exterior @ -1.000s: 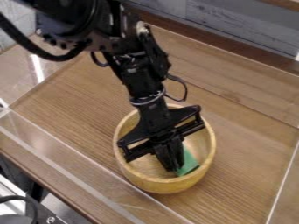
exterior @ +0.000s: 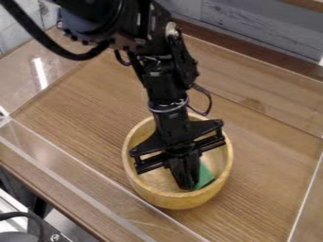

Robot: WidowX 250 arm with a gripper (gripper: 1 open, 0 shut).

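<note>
A pale yellow bowl (exterior: pixel 145 189) sits on the wooden table at the lower middle. My black gripper (exterior: pixel 190 178) reaches down into it, its fingertips low inside beside a green object (exterior: pixel 205 178) on the bowl's floor. The arm hides much of the bowl's inside and part of the green object. Whether anything is between the fingertips is hard to see.
The wooden table (exterior: pixel 76 109) is clear to the left and right of the bowl. A pale plank wall (exterior: pixel 259 43) runs along the back. A black cable lies at the lower left edge.
The arm has shifted slightly within the bowl over the last second. The bowl and green object look nearly unmoved.
</note>
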